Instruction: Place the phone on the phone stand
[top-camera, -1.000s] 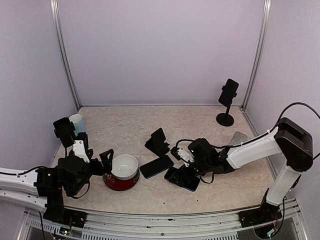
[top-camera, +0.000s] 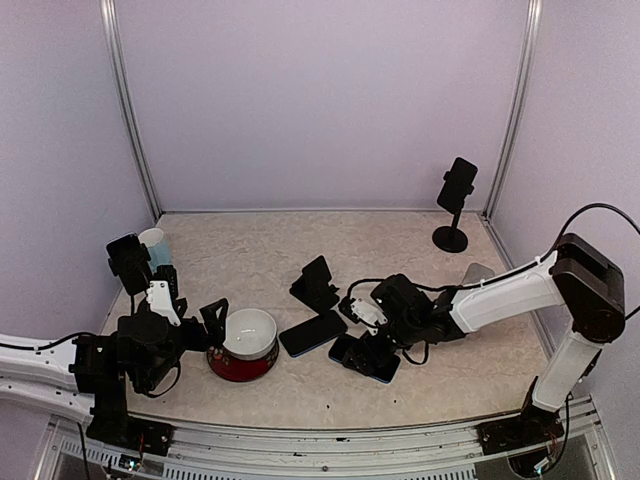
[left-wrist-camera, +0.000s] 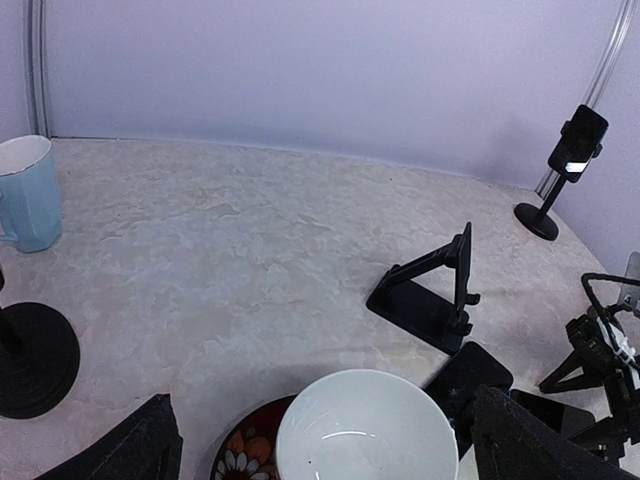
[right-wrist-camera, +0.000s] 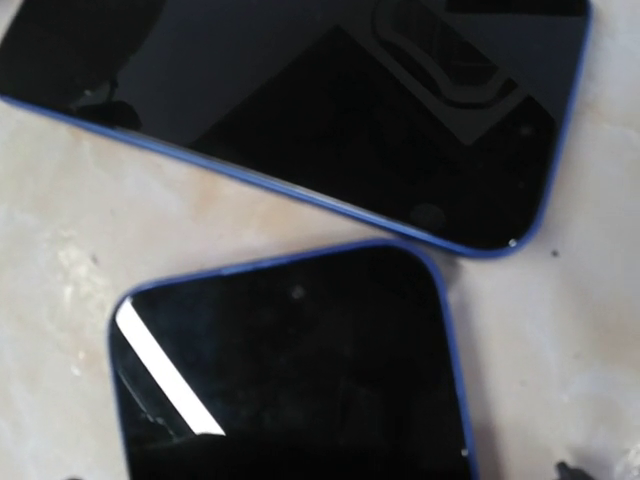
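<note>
Two black phones with blue edges lie flat on the table: one (top-camera: 312, 332) beside the white bowl, the other (top-camera: 383, 370) beneath my right gripper (top-camera: 365, 355). Up close in the right wrist view they fill much of the frame, a phone (right-wrist-camera: 400, 130) above and another (right-wrist-camera: 290, 370) below. A black folding phone stand (top-camera: 315, 285) (left-wrist-camera: 420, 310) stands behind them, empty. My right gripper is open, low over the phone; its fingers are barely visible in its wrist view. My left gripper (top-camera: 195, 325) is open at the left, facing the bowl.
A white bowl (top-camera: 250, 330) sits on a red patterned plate. A light blue mug (top-camera: 154, 243) and a black stand (top-camera: 129, 258) are at the left. A taller stand (top-camera: 450, 237) is at the back right. The back middle of the table is clear.
My right gripper and wrist have shifted very slightly. Otherwise nothing visibly differs in the top view.
</note>
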